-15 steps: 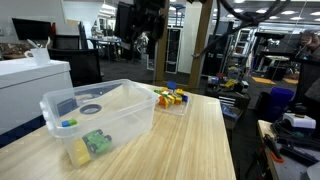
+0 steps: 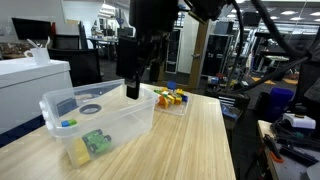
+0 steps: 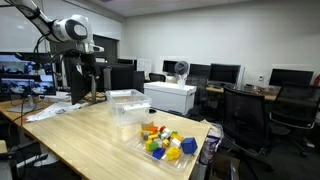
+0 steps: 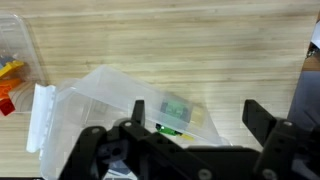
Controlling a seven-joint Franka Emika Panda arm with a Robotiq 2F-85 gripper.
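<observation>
A clear plastic box (image 2: 123, 126) stands on the wooden table, with a few green, yellow and blue pieces (image 2: 97, 141) inside it. My gripper (image 2: 144, 83) hangs over the box's right part in exterior view 1. Its two dark fingers stand wide apart in the wrist view, open, and nothing shows between them but the box and bare table. Below them, the box (image 4: 85, 112) fills the lower middle, with green pieces (image 4: 176, 110) seen at its bottom. In exterior view 2 the gripper (image 3: 89, 68) is up at the left, clear of the box (image 3: 128, 107).
A shallow clear tray (image 3: 150, 147) of colourful blocks (image 3: 176, 144) lies farther along the table; its edge (image 4: 36, 70) shows at left in the wrist view. A white cabinet (image 3: 170, 96) stands behind the table. Much of the tabletop (image 3: 85, 135) is bare.
In exterior view 1 the gripper is lower now than about a second ago. Now it is lower, over the box. Box and tray have not moved.
</observation>
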